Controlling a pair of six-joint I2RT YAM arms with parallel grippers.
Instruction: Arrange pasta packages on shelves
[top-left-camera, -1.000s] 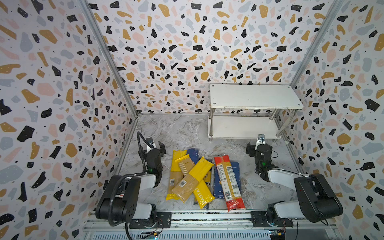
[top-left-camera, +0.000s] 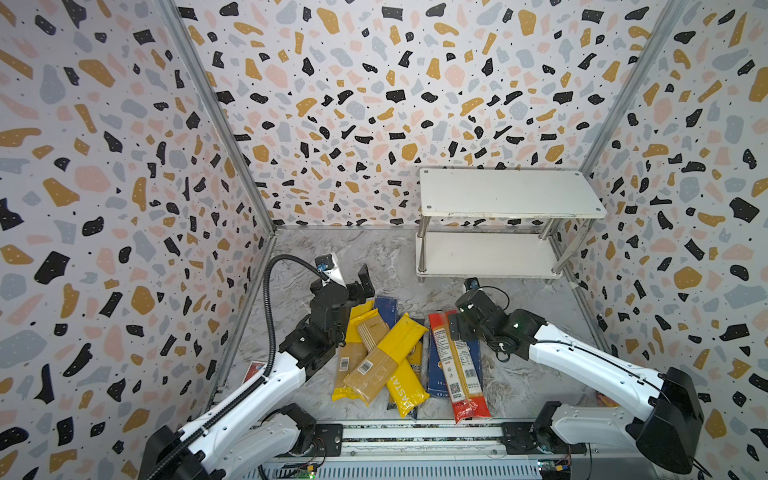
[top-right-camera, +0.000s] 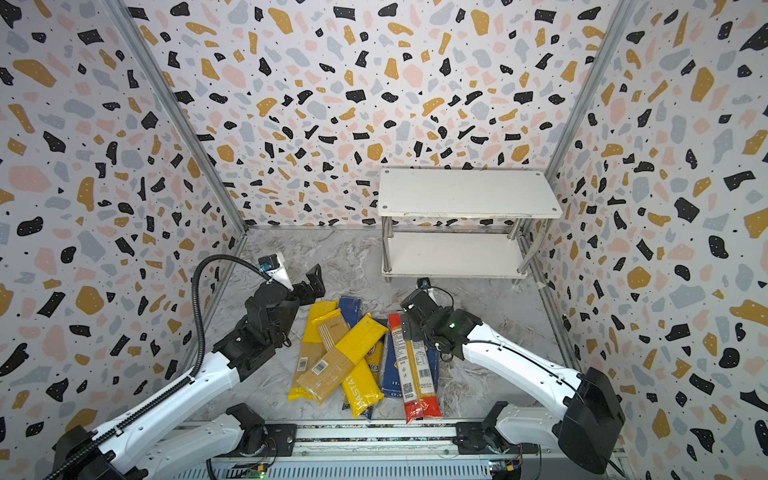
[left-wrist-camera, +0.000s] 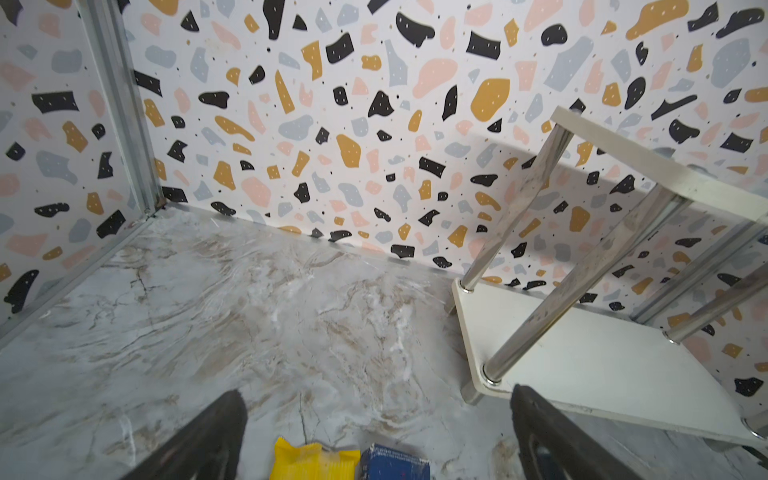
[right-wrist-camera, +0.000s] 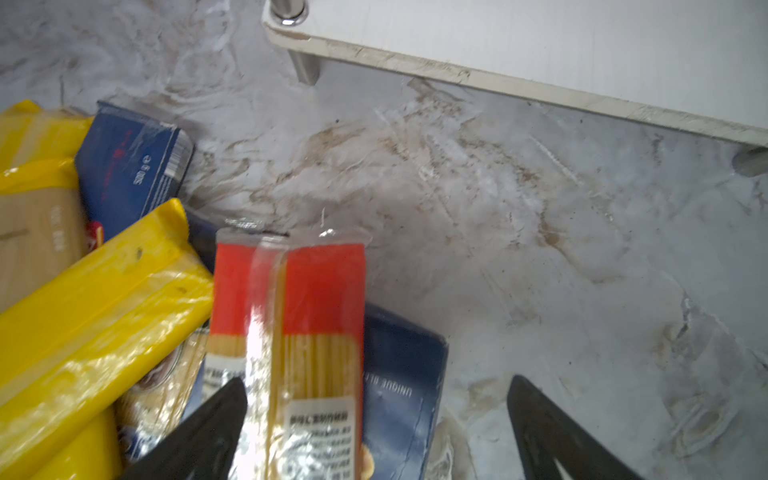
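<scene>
Pasta packages lie heaped on the marble floor at the front: yellow ones (top-left-camera: 384, 360), blue ones (right-wrist-camera: 132, 164), and a red-ended spaghetti pack (top-left-camera: 457, 372) on the right. My right gripper hangs open over the red pack, which shows between and below its fingers. My left gripper is raised above the heap's back left, open and empty, facing the back wall. The white two-tier shelf (top-left-camera: 508, 190) stands at the back right, both boards bare.
The floor (left-wrist-camera: 320, 320) left of the shelf is clear, as is the strip between the red pack and the shelf. Patterned walls enclose the sides and back.
Both arms have unfolded: the left gripper has moved up and toward the middle, the right one leftward over the red pack. The packages have not visibly moved.
</scene>
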